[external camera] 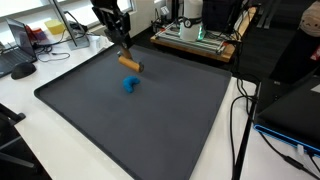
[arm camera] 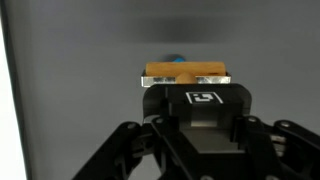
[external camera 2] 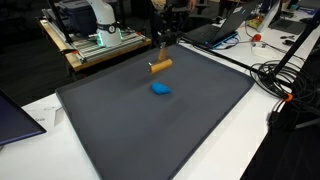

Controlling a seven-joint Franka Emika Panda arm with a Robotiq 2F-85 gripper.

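An orange-brown wooden cylinder (external camera: 130, 62) is gripped at the far end of the dark board, and in exterior view 2 the cylinder (external camera 2: 161, 66) lies crosswise beneath the arm. My gripper is shut on its middle, with the wood spanning both fingers in the wrist view. Close by on the board rests a small blue curved piece (external camera: 130, 84). From above, most of that blue piece (arm camera: 175, 57) is hidden behind the cylinder. The cylinder is held up clear of the board.
The large dark grey board (external camera 2: 170, 125) is otherwise clear. A wooden-edged tray (external camera: 195, 43) with items stands beyond it. Black cables (external camera 2: 275, 85) run beside the board, and a laptop (external camera: 20, 37) sits at the back left.
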